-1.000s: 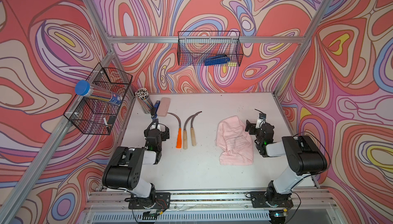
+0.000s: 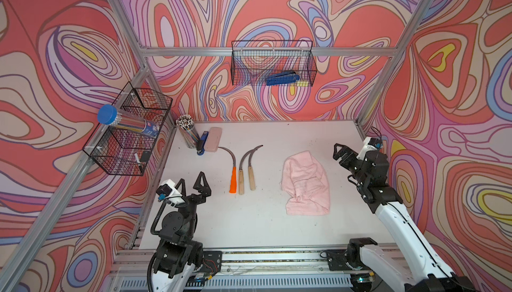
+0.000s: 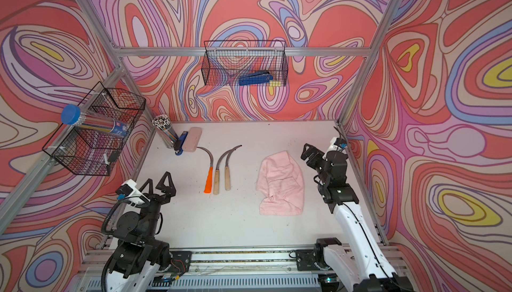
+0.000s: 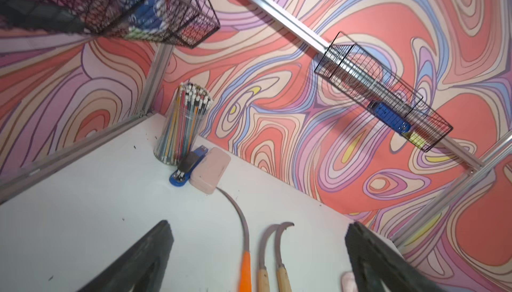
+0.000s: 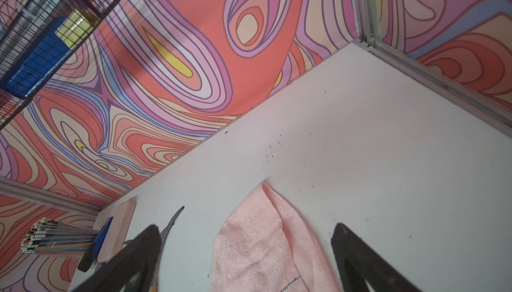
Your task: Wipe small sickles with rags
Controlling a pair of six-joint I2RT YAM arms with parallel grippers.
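Observation:
Three small sickles lie side by side left of the table's middle: one with an orange handle point(image 2: 233, 180) and two with wooden handles point(image 2: 241, 181) point(image 2: 251, 178), their curved blades toward the back wall. Right of them is a crumpled pink rag point(image 2: 305, 184), flat on the table. My left gripper point(image 2: 192, 183) is raised over the front left, left of the sickles; in the left wrist view its fingers point(image 4: 152, 257) stand wide apart with nothing between them. To the right of the rag hangs my right gripper point(image 2: 345, 152), also open and empty, its fingers point(image 5: 139, 257) spread.
At the back left stand a clear holder of pencils point(image 2: 187, 130), a blue stapler-like tool point(image 2: 202, 142) and a pink block point(image 2: 212, 139). Wire baskets hang on the left point(image 2: 128, 131) and back point(image 2: 273, 59). Bare white table point(image 2: 266, 222) lies in front.
Both arms have risen from the table. The left gripper came toward the front left; the right one went to the back right, away from the rag. Sickles and rag have not moved.

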